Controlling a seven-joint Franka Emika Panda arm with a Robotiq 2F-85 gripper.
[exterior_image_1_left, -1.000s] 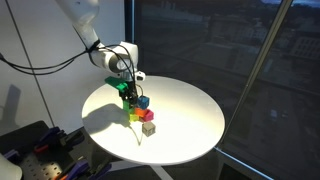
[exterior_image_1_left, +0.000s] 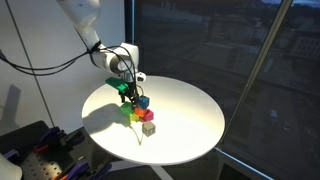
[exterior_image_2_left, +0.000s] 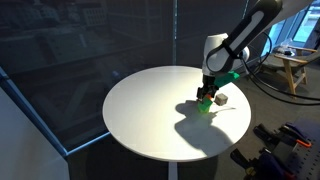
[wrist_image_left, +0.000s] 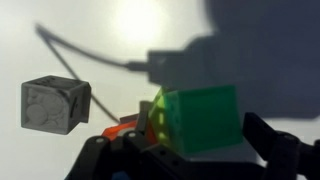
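Note:
A green block (wrist_image_left: 205, 118) sits between the fingers of my gripper in the wrist view. The right finger (wrist_image_left: 262, 138) is close to the block's right edge; whether both fingers press on it cannot be told. In exterior view 1 the gripper (exterior_image_1_left: 127, 99) points down at the green block (exterior_image_1_left: 126, 108), low over the table. From the other side, the green block (exterior_image_2_left: 204, 106) shows below the gripper (exterior_image_2_left: 206, 97).
A yellow-green block (exterior_image_1_left: 134, 117), an orange block (exterior_image_1_left: 140, 112), a pink block (exterior_image_1_left: 148, 115) and a blue block (exterior_image_1_left: 143, 102) crowd close by. A wooden block (exterior_image_1_left: 148, 128) stands apart in front. The right side of the white round table (exterior_image_1_left: 195, 115) is bare.
In exterior view 1 the green patch at the gripper looks slightly wider and lower than before. The other blocks have stayed in place.

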